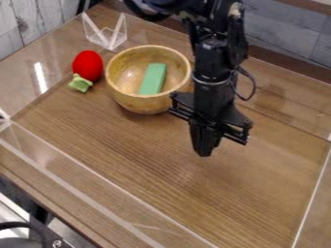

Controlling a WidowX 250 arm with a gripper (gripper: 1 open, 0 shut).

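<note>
My black gripper (pixel 207 145) hangs over the middle of the wooden table (pixel 130 194), just right of a yellow bowl (pixel 130 82). It looks shut, and I see nothing held between its fingers. A green block (pixel 153 79) lies inside the bowl.
A red object (pixel 88 65) and a small green and white item (pixel 80 84) lie at the left, with a clear plastic piece (pixel 104 32) behind them. The front and right of the table are bare.
</note>
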